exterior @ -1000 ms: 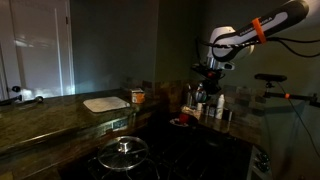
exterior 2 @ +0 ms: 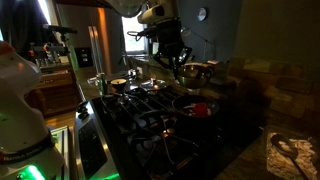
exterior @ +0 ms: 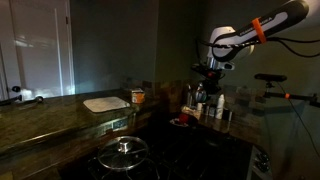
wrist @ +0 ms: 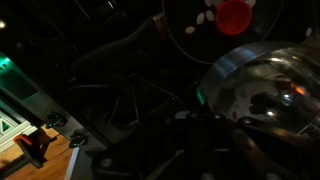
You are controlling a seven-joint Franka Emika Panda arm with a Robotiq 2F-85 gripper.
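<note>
My gripper [exterior: 211, 72] hangs from the arm above the stove at the right in exterior view 1. In exterior view 2 it hangs at the top middle [exterior 2: 178, 68]. It looks shut, though its fingertips are dark in the wrist view. A shiny metal bowl-like piece [wrist: 262, 88] lies close to the fingers there; whether they touch cannot be made out. Beyond it sits a dark pan with a red round thing [wrist: 234, 16]. Exterior view 2 shows that pan [exterior 2: 185, 103] on the stove with the red thing [exterior 2: 200, 109] in it. A lidded pot [exterior: 123, 153] stands at the near left.
A pale board [exterior: 106, 104] and an orange-white tub [exterior: 138, 96] rest on the counter [exterior: 50, 117]. Bottles [exterior: 220, 105] stand behind the stove. A spoon [exterior 2: 290, 152] lies on the right-hand counter in exterior view 2.
</note>
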